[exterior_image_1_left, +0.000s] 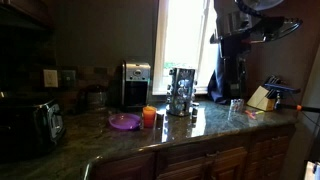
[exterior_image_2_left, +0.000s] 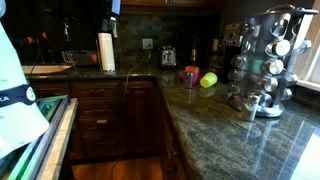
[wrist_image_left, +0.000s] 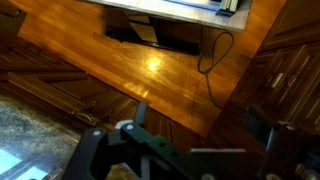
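Note:
High above the floor beside the counter, my gripper stands open, with nothing between its fingers in the wrist view. In exterior view 1 the dark gripper (exterior_image_1_left: 235, 85) hangs at the right, in front of the window. An orange cup (exterior_image_1_left: 149, 117) stands on the counter next to a purple plate (exterior_image_1_left: 125, 122). Exterior view 2 shows a yellow-green object (exterior_image_2_left: 208, 80) on the counter near a reddish cup (exterior_image_2_left: 191, 75). Small jars fill a rotating spice rack (exterior_image_2_left: 268, 62), and one loose jar (exterior_image_2_left: 250, 106) stands in front of it.
A coffee maker (exterior_image_1_left: 135, 85), a black toaster (exterior_image_1_left: 32, 125) and a knife block (exterior_image_1_left: 262, 99) stand on the counter. A paper towel roll (exterior_image_2_left: 106, 52) is at the far left. The near stretch of dark countertop (exterior_image_2_left: 225, 145) is clear. A cable (wrist_image_left: 208, 70) hangs over the wooden floor.

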